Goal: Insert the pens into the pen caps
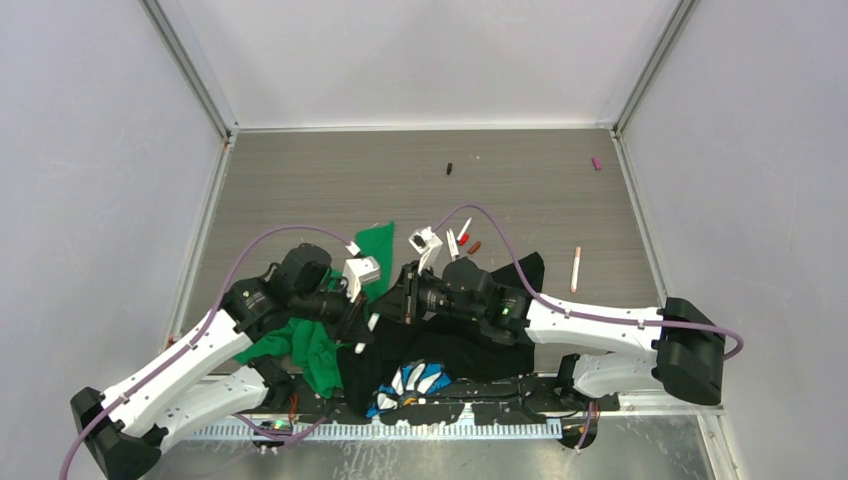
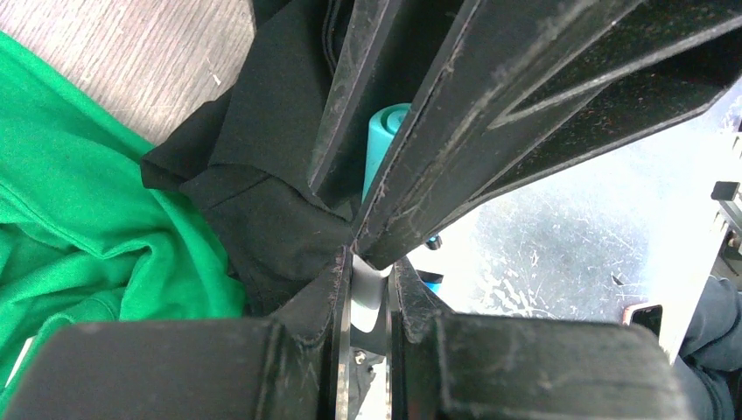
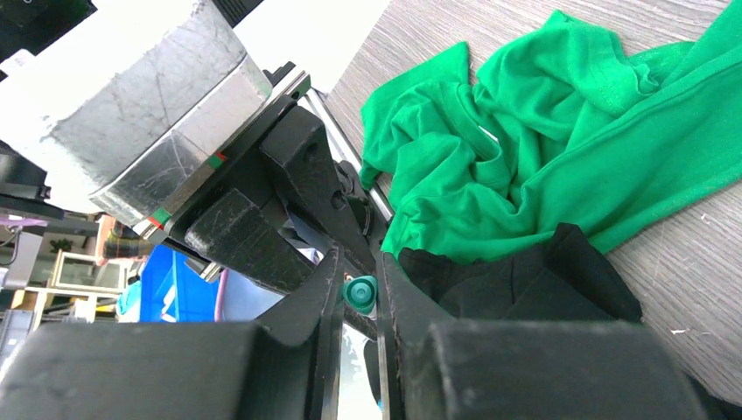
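Note:
A white pen [image 2: 367, 296] is clamped in my left gripper, which is shut on its barrel. In the left wrist view a teal end [image 2: 388, 131] lies in line with the barrel, between the right gripper's fingers; the stretch where white meets teal is hidden behind them. From the right wrist view the teal end [image 3: 360, 294] appears end-on between the fingers of my right gripper. They stand part apart, close on both sides of it; whether they press on it I cannot tell. From above, the white pen [image 1: 367, 333] slants below the meeting grippers.
White pens [image 1: 453, 244] and a red cap [image 1: 463, 239] lie beyond the right gripper, near a brown cap [image 1: 474, 247]. Another pen [image 1: 576, 270] rests at right. A black cap [image 1: 449, 169] and a pink cap [image 1: 596, 164] lie farther back. Green cloth [image 1: 315, 355] and black cloth [image 1: 450, 345] spread underneath.

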